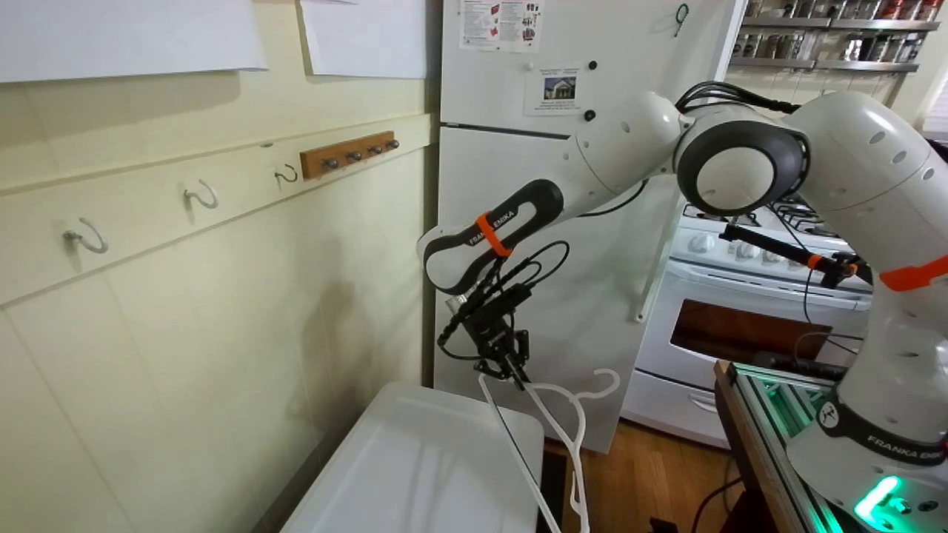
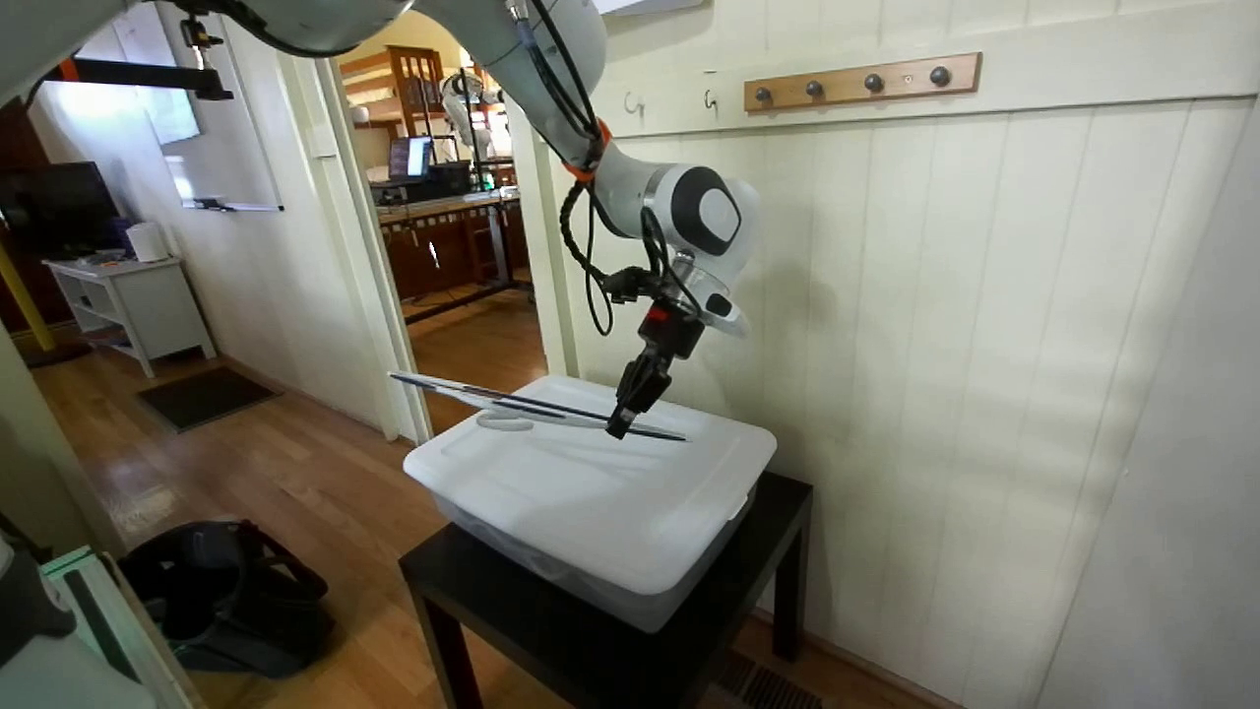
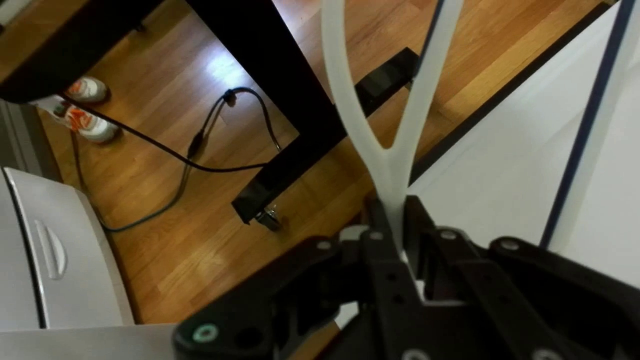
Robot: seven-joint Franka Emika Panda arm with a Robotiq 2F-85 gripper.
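Note:
A white clothes hanger (image 1: 578,417) hangs from my gripper (image 1: 515,380), raised above the pale lid of the storage bin (image 1: 418,462). In the wrist view the black fingers are closed around the hanger (image 3: 393,174) just below where its white plastic forks in two. Seen from the other side, the hanger (image 2: 520,403) shows almost edge-on, with dark strips along it, and my gripper (image 2: 622,421) pinches it near one end. Its hook points away from the wall, toward the fridge and stove side.
On the wall are two metal hooks (image 1: 203,195), a smaller dark hook (image 1: 286,174) and a wooden peg rail (image 1: 351,155). The bin sits on a black table (image 2: 780,508). A fridge (image 1: 533,222) stands behind the arm. Cables (image 3: 180,174) lie on the floor.

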